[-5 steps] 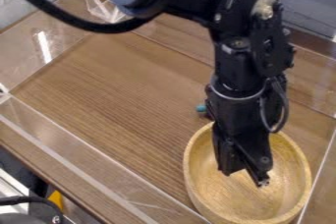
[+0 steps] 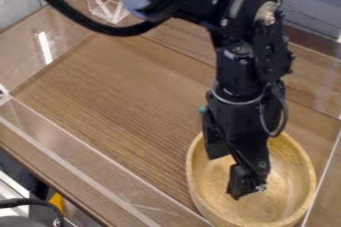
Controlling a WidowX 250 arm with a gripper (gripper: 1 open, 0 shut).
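Observation:
My gripper [image 2: 229, 161] hangs from the dark arm over a tan round bowl [image 2: 214, 197], its fingers open and reaching down inside the bowl's rim. Nothing clearly shows between the fingers. A small teal object [image 2: 204, 110] peeks out from behind the gripper on the left; what it is, I cannot tell.
The wooden table [image 2: 94, 102] is largely bare to the left of the bowl. Clear plastic edging runs along its sides, with a white wall at the back left. Dark cables and a yellow item sit off the table's lower left corner.
Over the last second my gripper's fingers have spread apart and the wrist has shifted slightly above the bowl. The bowl stays in place.

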